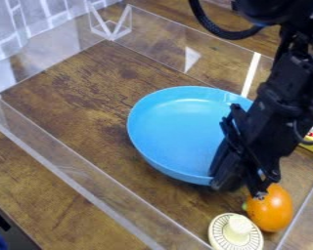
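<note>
The black gripper [245, 178] reaches down from the upper right, over the right rim of a blue bowl [172, 132], its tips just above an orange ball-like object [269, 211]. Nothing shows clearly between its fingers; it looks shut, though the tips are dark and partly hidden. A white round slotted piece [235, 233] lies below the orange object.
Clear plastic walls border the wooden floor [81, 88] around the bowl. A yellow item [312, 140] is partly hidden behind the gripper at the right. The floor left of the bowl is clear.
</note>
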